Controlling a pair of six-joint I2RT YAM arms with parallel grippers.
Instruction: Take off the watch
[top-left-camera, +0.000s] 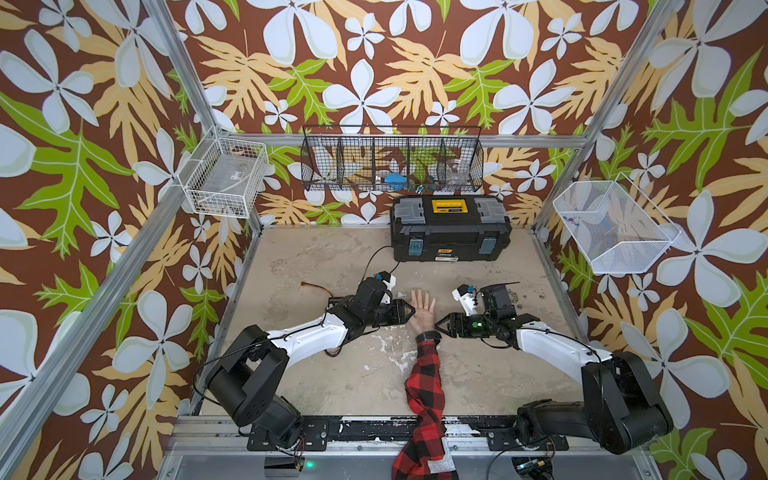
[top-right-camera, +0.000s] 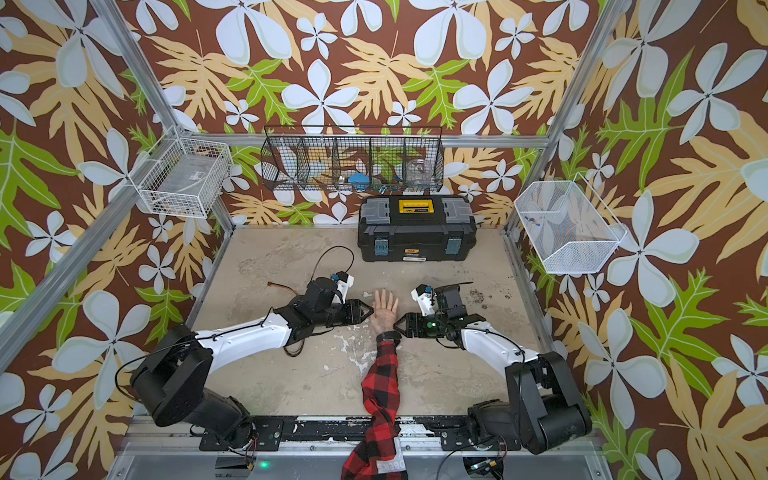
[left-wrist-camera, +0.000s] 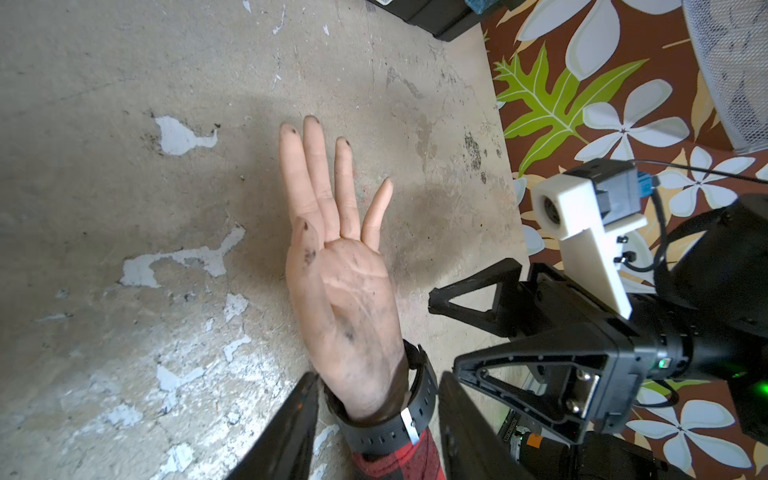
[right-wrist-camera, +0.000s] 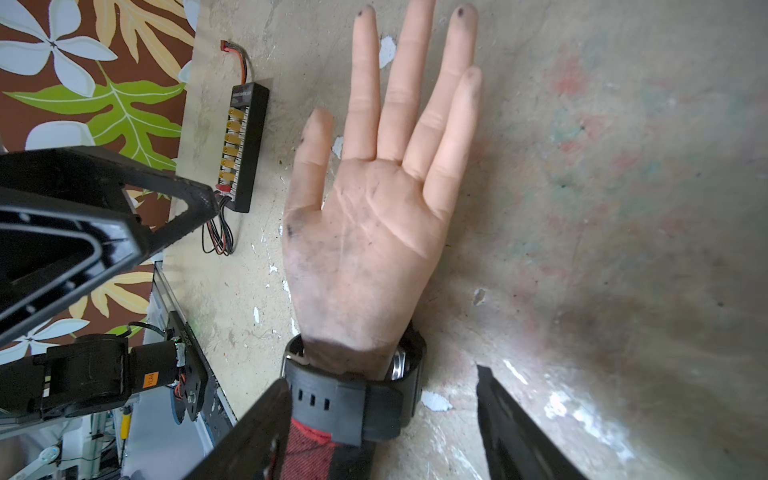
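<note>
A black watch (right-wrist-camera: 344, 400) is strapped round the wrist of a model hand (right-wrist-camera: 372, 240) lying palm up, fingers pointing away. The strap's holes and loose end show in the right wrist view; a sliver of metal case peeks out at its side. My left gripper (top-left-camera: 409, 312) hovers left of the hand, its fingers (left-wrist-camera: 292, 424) apart, with the watch (left-wrist-camera: 384, 432) seen beyond the gap. On the other side my right gripper (top-left-camera: 441, 324) is open close to the wrist, nothing between its fingers. Neither appears to touch the strap.
A red-and-black checked sleeve (top-left-camera: 424, 392) runs from the wrist to the front edge. Behind the hand stands a black toolbox (top-left-camera: 450, 232). A black connector strip (right-wrist-camera: 244, 148) with a cable lies at the left. Bare table surrounds the hand.
</note>
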